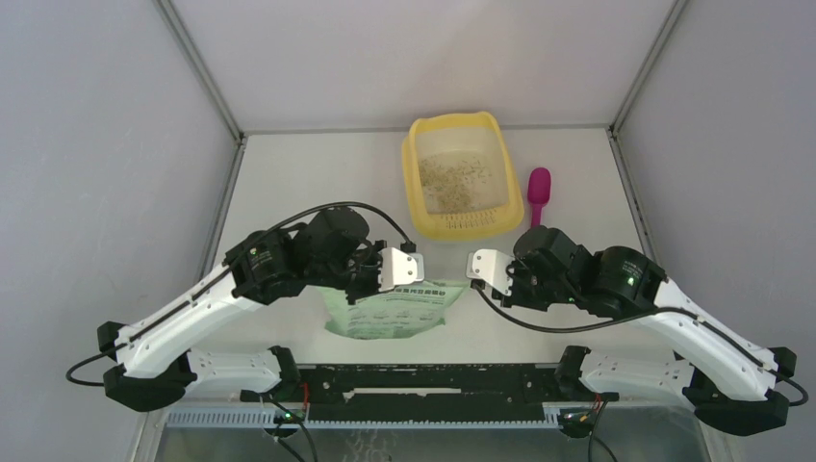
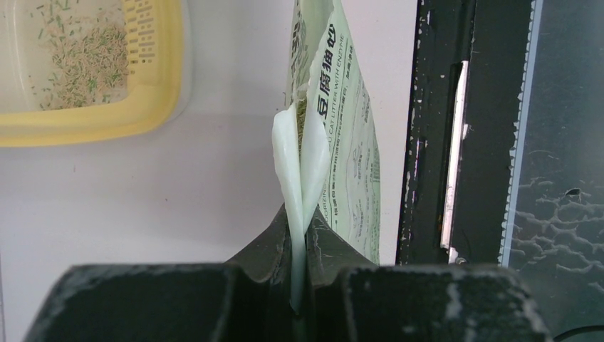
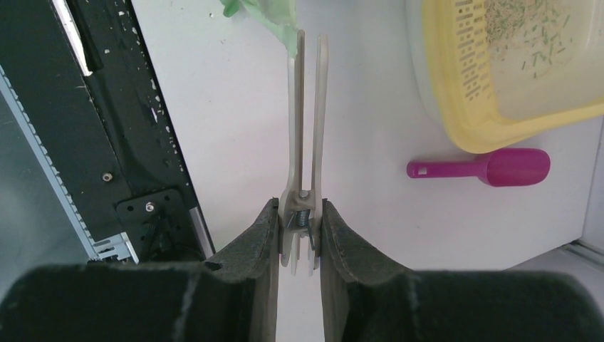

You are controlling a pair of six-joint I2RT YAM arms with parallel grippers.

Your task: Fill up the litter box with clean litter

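My left gripper is shut on the upper edge of a green litter bag, which hangs upright with printed text on its side. In the left wrist view, the gripped edge is folded, and a gap beyond the fold shows litter. My right gripper is shut on metal spring snips. Their two blades stand slightly apart and point at a corner of the bag; one blade tip meets the film there. The yellow litter box sits farther back, with a thin scatter of litter pellets in it.
A magenta scoop lies to the right of the litter box. Bare white table spreads left of the box. A black rail runs along the front edge, close to the bag.
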